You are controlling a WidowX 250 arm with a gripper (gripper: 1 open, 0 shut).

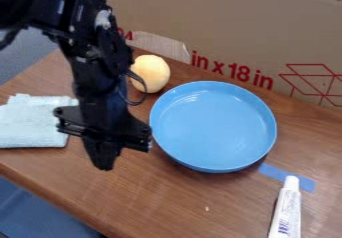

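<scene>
The black gripper (pixel 102 154) hangs low over the wooden table, left of a blue plate (pixel 214 127), its fingertips shut with nothing visible between them. A folded light-blue cloth (pixel 27 124) lies at the left edge, partly behind the arm. A pale yellow round object (pixel 154 73) sits at the back, behind the arm. A white tube (pixel 286 210) lies at the front right.
A cardboard box (pixel 241 42) stands along the back of the table. A strip of blue tape (pixel 301 182) lies beside the tube. The front middle of the table (pixel 181 202) is clear.
</scene>
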